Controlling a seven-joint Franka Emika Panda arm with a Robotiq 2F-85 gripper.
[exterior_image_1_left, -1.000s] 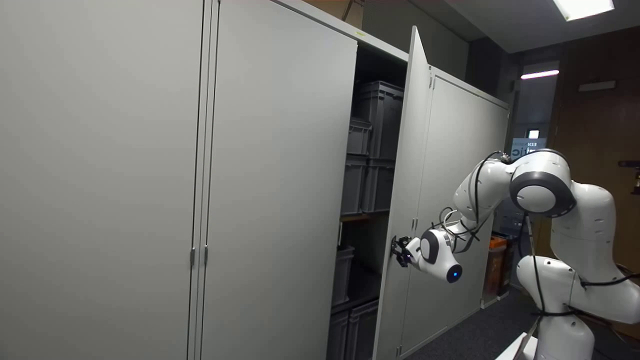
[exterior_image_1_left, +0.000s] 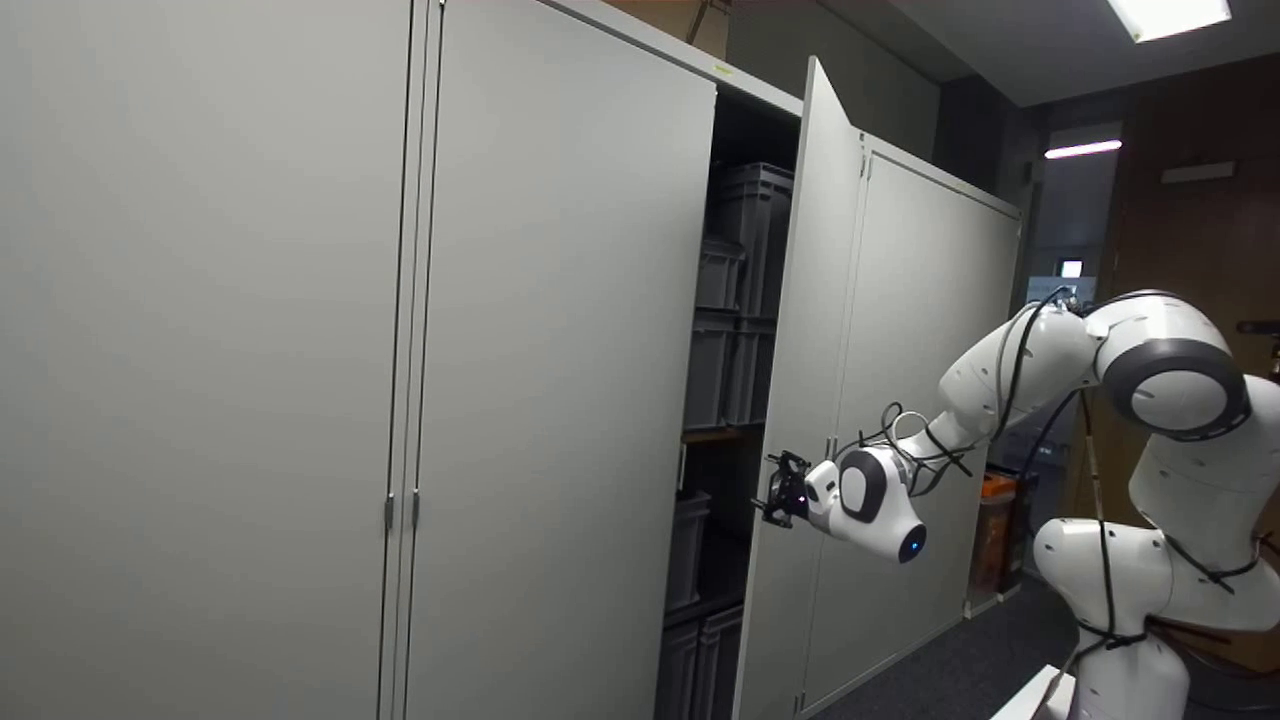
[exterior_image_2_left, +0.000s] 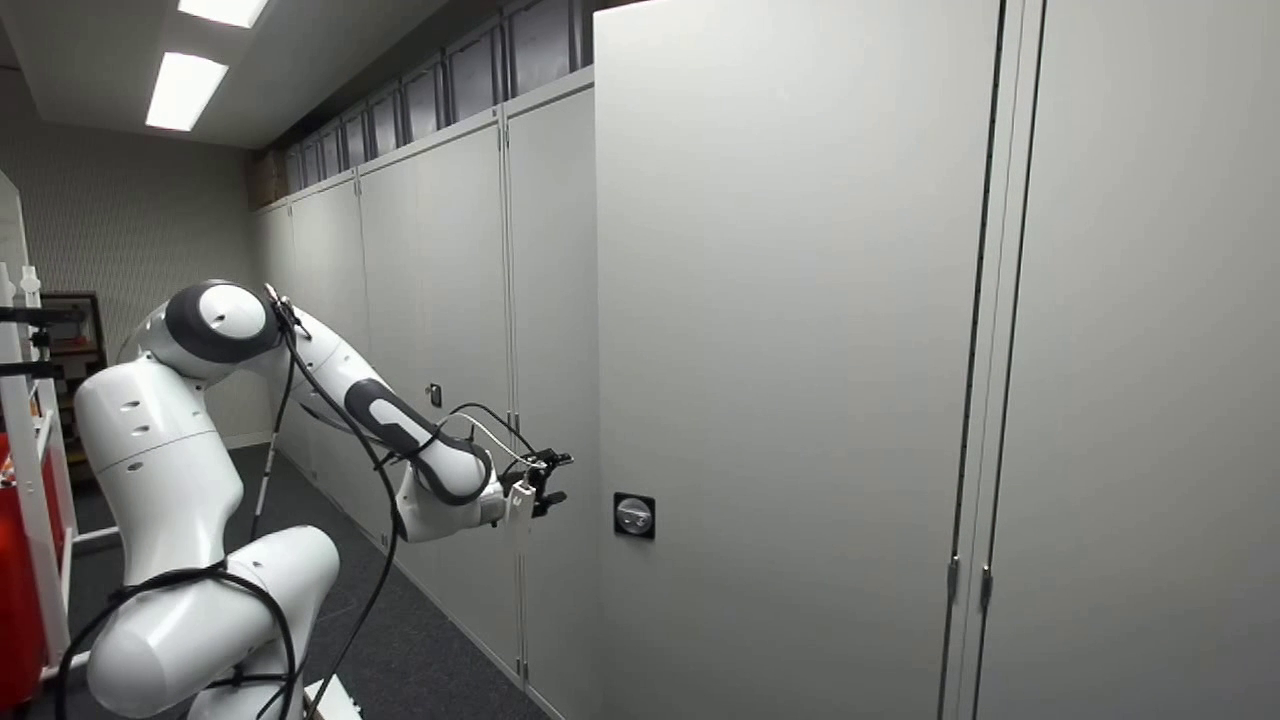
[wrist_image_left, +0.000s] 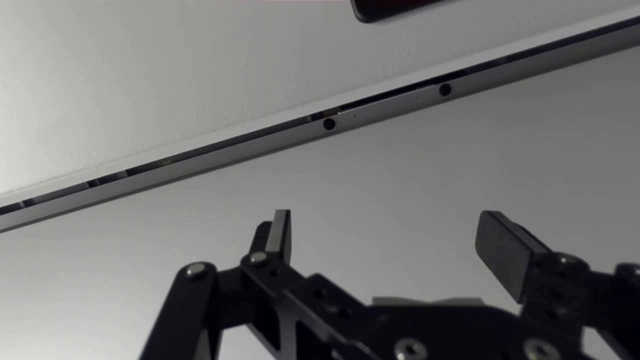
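One tall grey cabinet door (exterior_image_1_left: 806, 300) stands ajar, its free edge toward the left in exterior view 1. Exterior view 2 faces this door (exterior_image_2_left: 792, 300), with a round lock handle (exterior_image_2_left: 635, 515) near its free edge. Level with that edge in exterior view 1 is my gripper (exterior_image_1_left: 768, 487). From the other side, the gripper (exterior_image_2_left: 566, 478) appears left of the door's edge. In the wrist view my gripper is open and empty, before a plain grey panel (wrist_image_left: 372, 180). Whether any part touches the door, I cannot tell.
Grey bins (exterior_image_1_left: 764, 228) fill shelves behind the narrow opening. The neighbouring door (exterior_image_1_left: 564, 360) is closed. A metal edge strip (wrist_image_left: 384, 111) and a dark gap cross the wrist view, with a dark-rimmed piece (wrist_image_left: 375, 11) at the top. Carpet (exterior_image_2_left: 420, 660) lies clear below.
The door's free edge has swung left, narrowing the opening. My gripper has moved left and slightly up, and the forearm is stretched out further, with the elbow shifted right.
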